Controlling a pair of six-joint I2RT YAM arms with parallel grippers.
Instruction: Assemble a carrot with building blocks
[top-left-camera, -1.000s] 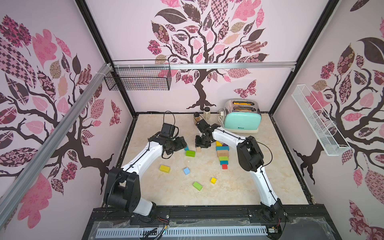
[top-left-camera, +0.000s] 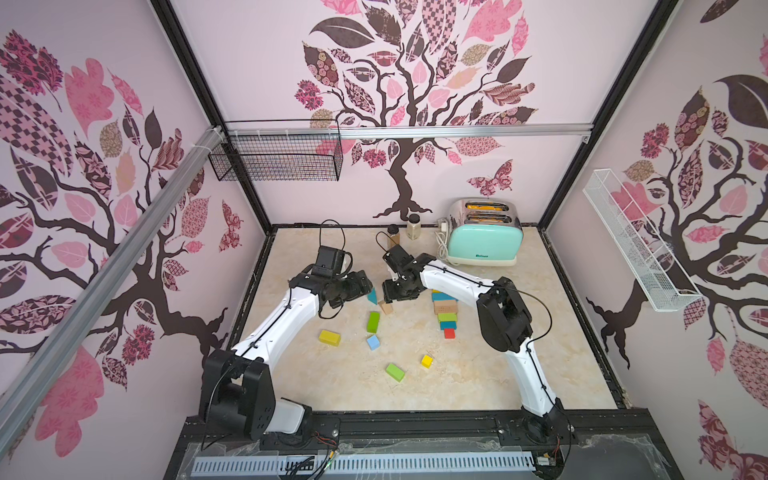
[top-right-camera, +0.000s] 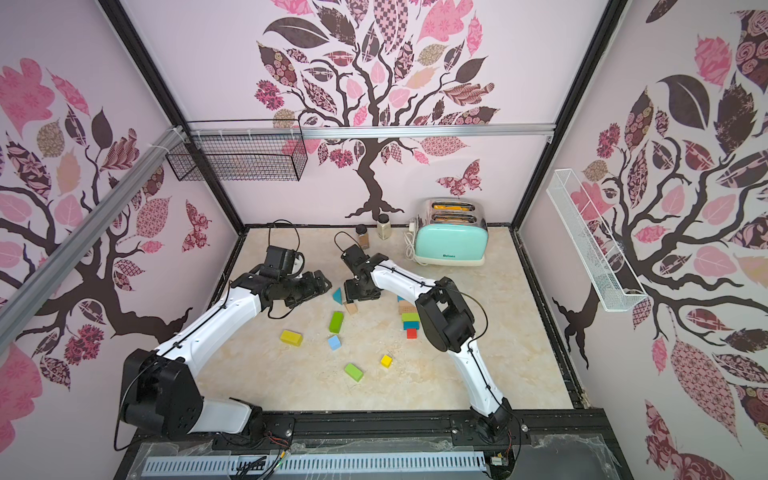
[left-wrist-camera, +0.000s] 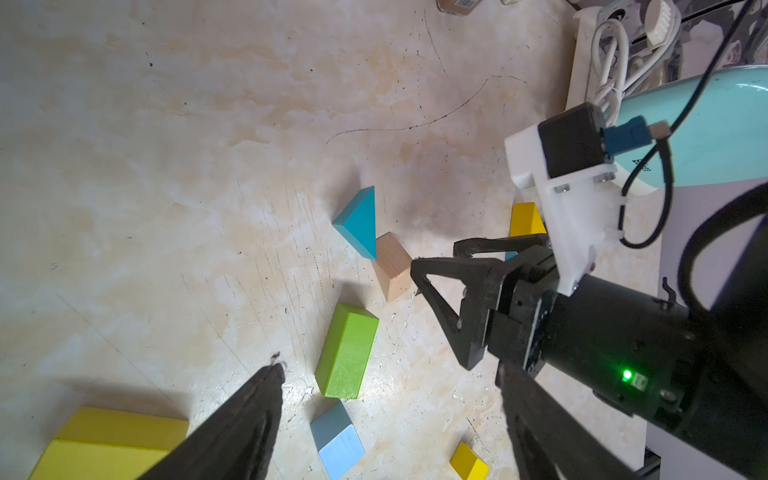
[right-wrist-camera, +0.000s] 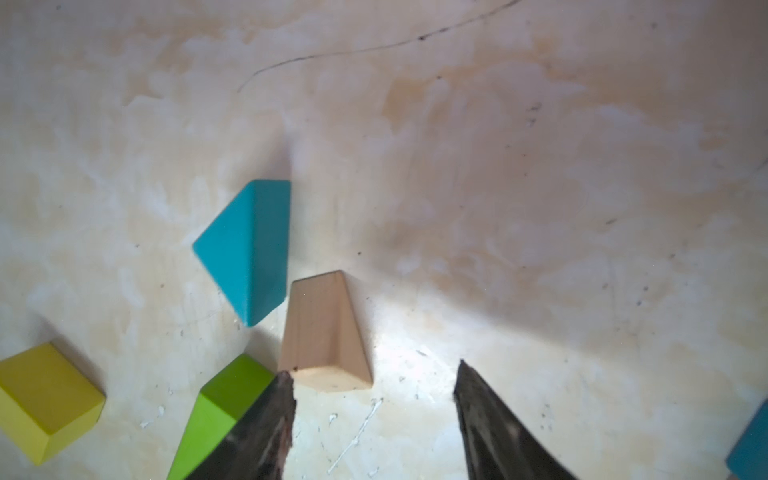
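Observation:
A wooden block (right-wrist-camera: 320, 320) lies right beside the teal triangular block (right-wrist-camera: 252, 248); whether they touch I cannot tell. In the left wrist view, the green block (left-wrist-camera: 346, 352) lies just below the wooden one, with a light blue block (left-wrist-camera: 340, 448) further down. My right gripper stands open over the table, its left fingertip close to the wooden block's lower end and nothing held. Spread wide, my left gripper is empty above the loose blocks. Under the right arm is a column with wooden (top-left-camera: 445, 307), green (top-left-camera: 448, 317), blue (top-left-camera: 448, 325) and red (top-left-camera: 449, 333) blocks.
A yellow block (top-left-camera: 329, 337), a small yellow cube (top-left-camera: 427, 361) and another green block (top-left-camera: 395, 372) lie loose toward the front. The toaster (top-left-camera: 484, 236) and a clear jar (top-left-camera: 413, 227) stand at the back. Table's right side is bare.
The green block has turned from lying crosswise to lengthwise and sits lower. The wooden block has shifted left toward the teal triangle. My right gripper has moved left.

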